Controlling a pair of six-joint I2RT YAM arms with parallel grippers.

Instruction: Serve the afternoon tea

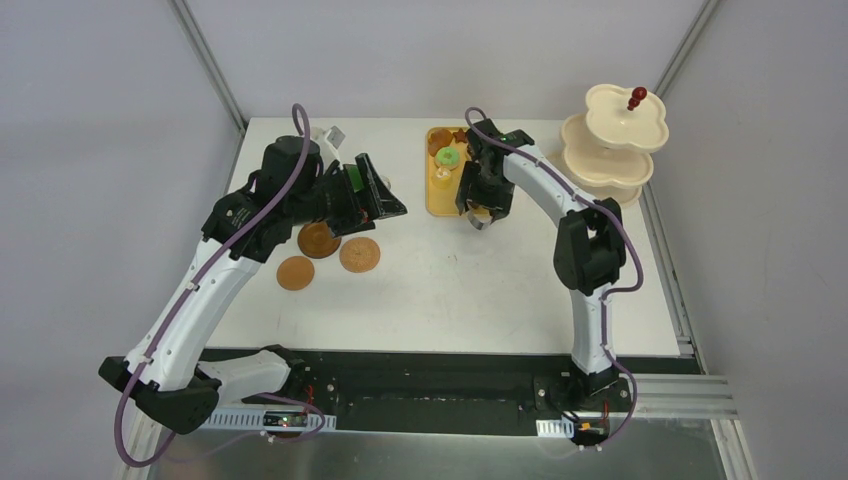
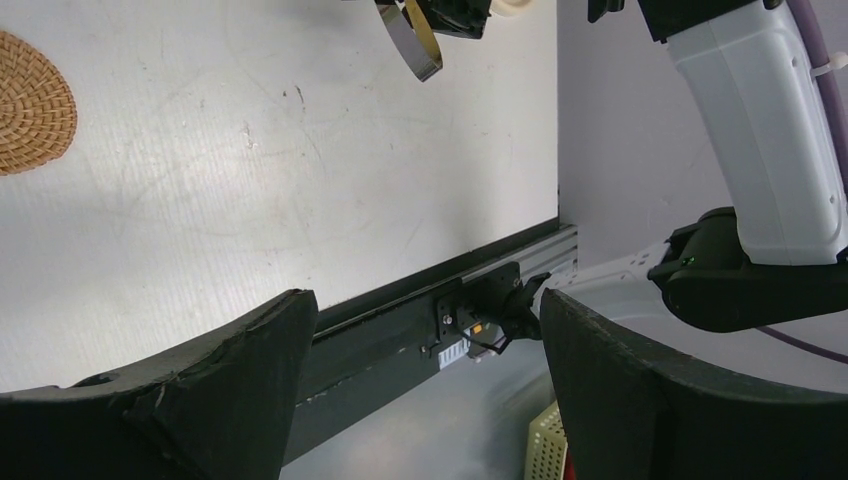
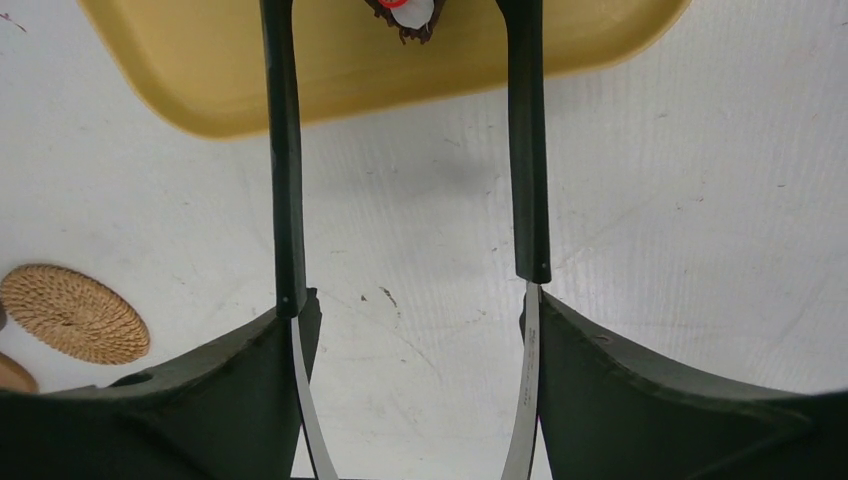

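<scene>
My right gripper is shut on a pair of tongs (image 3: 528, 360), with dark green arms and silvery metal near the grip. Their arms reach over the yellow tray (image 3: 380, 105), apart on either side of a dark brown treat (image 3: 410, 32) with a white and red top; whether they touch it is hidden. In the top view the right gripper (image 1: 482, 202) covers the tray's right front corner. A green ring (image 1: 447, 157) and a pale yellow sweet (image 1: 442, 177) show on the tray. My left gripper stands open and empty above the table's left part.
A cream tiered stand (image 1: 625, 125) with a red knob rises at the back right. Woven coasters (image 1: 360, 254) and a brown saucer-like piece (image 1: 319, 240) lie below the left arm. The front middle table is bare.
</scene>
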